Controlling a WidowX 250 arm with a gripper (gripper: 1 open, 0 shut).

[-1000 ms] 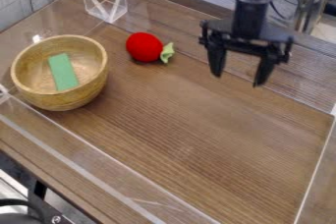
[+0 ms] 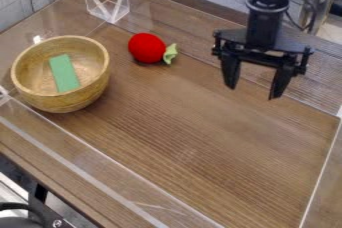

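Note:
My gripper [image 2: 261, 72] hangs at the upper right over a bare part of the wooden table, its dark fingers spread apart with nothing visible between them. A red round object [image 2: 150, 47] with a small green piece at its side lies left of the gripper. A yellow bowl [image 2: 94, 87] at the left holds a green rectangular block [image 2: 64, 75].
A clear wire or plastic holder [image 2: 107, 4] stands at the back left. The wooden table [image 2: 187, 152] is clear across the middle, front and right. Its raised edge runs along the back right.
My gripper has shifted to the right, and slightly lower in view, compared with about a second ago. The bowl, block and red object have not moved.

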